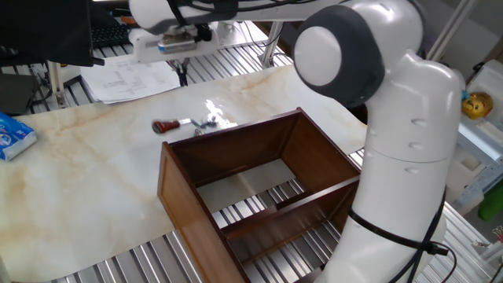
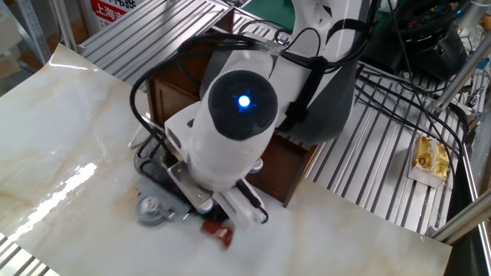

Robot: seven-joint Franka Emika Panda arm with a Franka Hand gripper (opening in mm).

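Observation:
A brown wooden box [image 1: 179, 189], open at the top and split by a divider, stands partly on the marbled sheet and partly on the slatted table. Just beyond its far left corner lies a red-handled item [image 1: 166, 126] with a metallic part; the same red handle [image 2: 218, 232] shows blurred beside the arm in exterior view 2. My gripper [image 1: 183, 81] hangs above the sheet behind that item, dark fingers downward and apart from the box. Its fingers look narrow and blurred, so their opening is unclear. The arm covers much of the box in exterior view 2.
Papers [image 1: 130, 79] lie behind the gripper, and a blue packet [image 1: 14, 137] sits at the left edge. The marbled sheet [image 1: 78, 189] is clear left of the box. A yellow-and-white object [image 2: 429, 162] rests on the slats at right.

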